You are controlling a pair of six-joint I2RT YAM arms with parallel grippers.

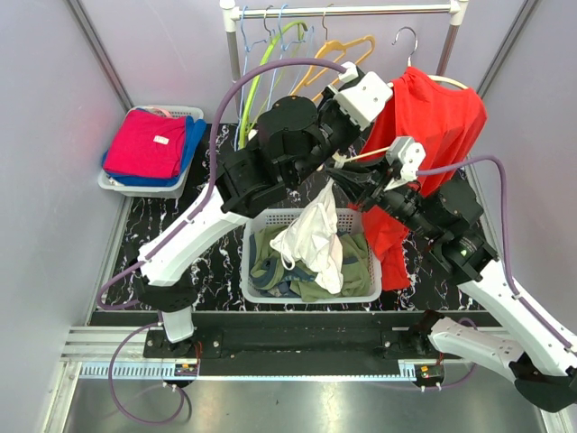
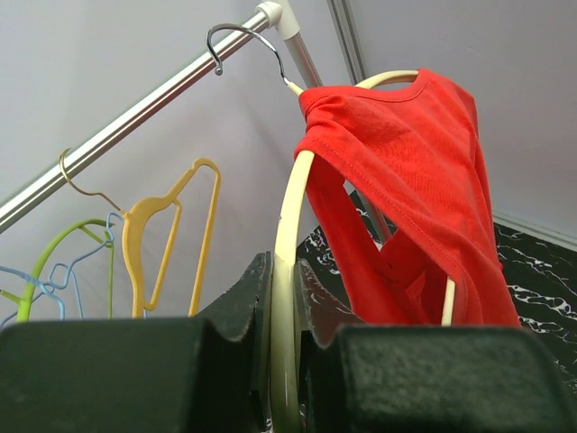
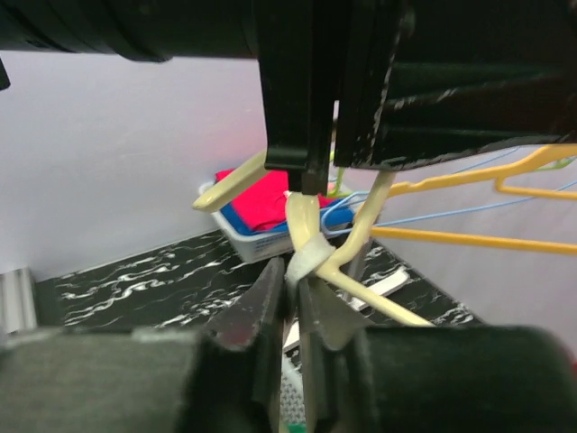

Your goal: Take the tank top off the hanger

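My left gripper is shut on a pale hanger (image 2: 293, 221), whose hook (image 2: 243, 32) stands beside the rail with the red top (image 2: 397, 135) draped over it. My right gripper has its fingers around a pale hanger's junction and a white strap; whether they are closed is unclear. The white tank top (image 1: 306, 230) hangs from between the grippers down into the grey basket (image 1: 248, 289).
A basket of folded clothes (image 1: 144, 144) stands at the left. Yellow (image 2: 135, 253), green and blue hangers hang on the rail (image 1: 343, 10). The arms crowd the middle.
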